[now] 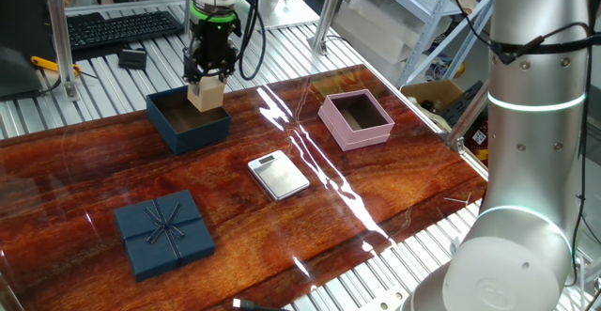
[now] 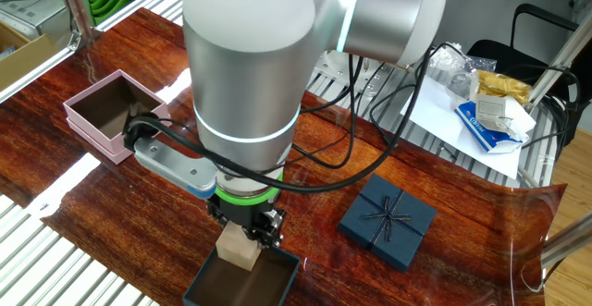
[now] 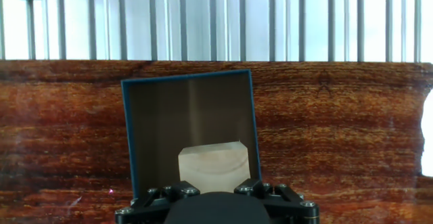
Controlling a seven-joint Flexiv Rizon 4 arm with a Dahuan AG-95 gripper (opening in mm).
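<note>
My gripper point(image 1: 208, 74) is shut on a pale wooden block point(image 1: 207, 95). It holds the block over the open dark-blue box point(image 1: 178, 140), close to the box's back right side in exterior view 1. From the wrist, the block point(image 3: 214, 166) shows between the two fingers, against the box's brown interior point(image 3: 183, 116). Exterior view 2 has the block point(image 2: 238, 247) at the box's upper edge, with the gripper point(image 2: 245, 225) right above it. Whether the block touches the box wall or floor, I cannot tell.
An open pink box point(image 1: 357, 132) stands to the right. A small silver scale point(image 1: 278, 175) lies mid-table, and a blue lid with a bow point(image 1: 164, 234) sits at the front left. Bare tabletop separates them. A keyboard point(image 1: 122, 29) is behind the table.
</note>
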